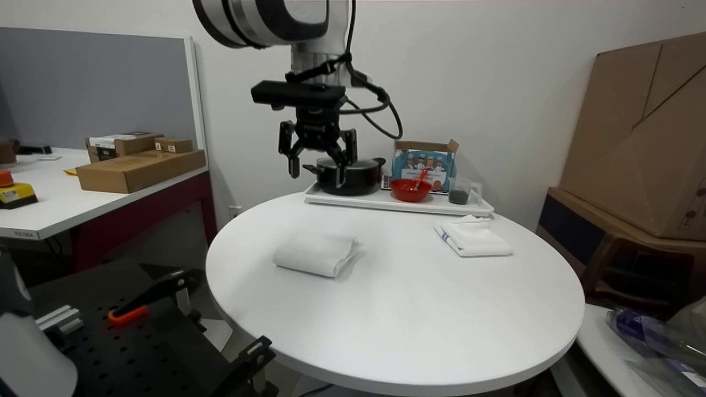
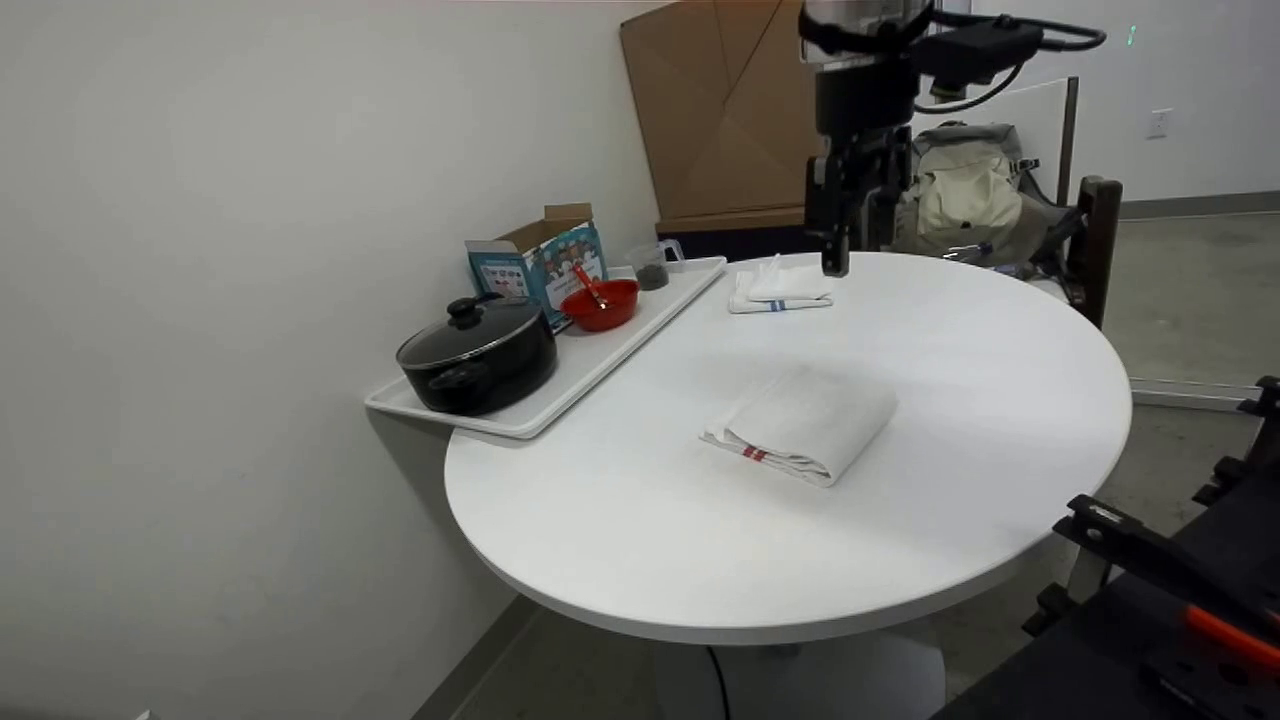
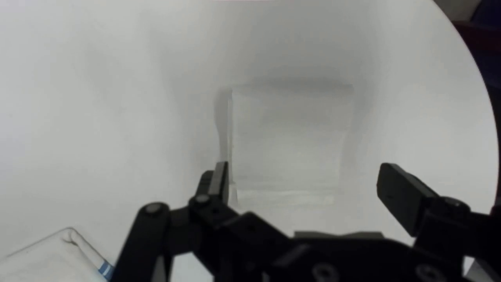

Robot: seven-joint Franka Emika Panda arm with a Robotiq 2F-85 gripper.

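My gripper (image 1: 317, 177) hangs above the round white table (image 1: 430, 317), its fingers spread wide and nothing between them. Below it lies a folded white towel (image 3: 289, 145), flat on the tabletop; in exterior view 2 this towel (image 2: 806, 420) shows red stripes at one edge. From the wrist, the two fingertips of my gripper appear on either side of the towel's width, well above it. A second folded towel (image 1: 473, 238), with blue stripes, rests toward the other side of the table.
Along the wall stands a white tray (image 1: 397, 200) with a lidded black pot (image 1: 354, 177), a red bowl (image 1: 408, 192), a blue box (image 2: 570, 266) and a clear measuring cup (image 1: 461, 192). The table's front half is bare.
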